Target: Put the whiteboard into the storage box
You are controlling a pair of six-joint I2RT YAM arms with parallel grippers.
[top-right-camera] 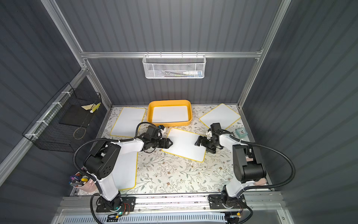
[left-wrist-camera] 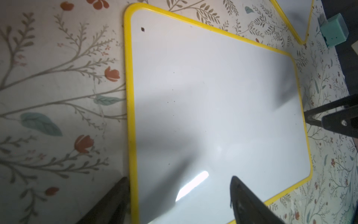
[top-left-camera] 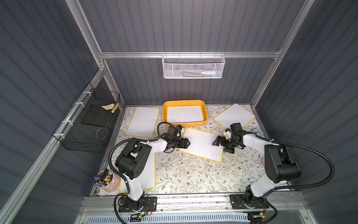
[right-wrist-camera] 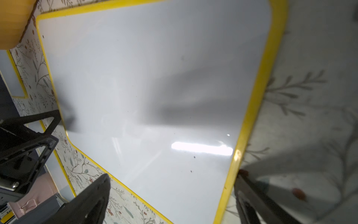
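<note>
A white board with a yellow rim (top-left-camera: 203, 143) lies flat and slightly turned in the middle of the table. Behind it stands the orange storage box (top-left-camera: 184, 101), with a flat white surface inside. At the board's left edge my left gripper is open, one finger (left-wrist-camera: 248, 199) over the board and the other just outside the edge. My right gripper is likewise open around the right edge, one finger (right-wrist-camera: 253, 201) just beyond the yellow rim. Whether any finger touches the board, I cannot tell.
Other whiteboards lie at back left (top-left-camera: 142, 121), front left (top-left-camera: 149, 175) and back right (top-left-camera: 235, 115). A pink cup of pens (top-left-camera: 110, 183) stands front left. A small teal object (top-right-camera: 241, 132) sits at the right. The table's front middle is clear.
</note>
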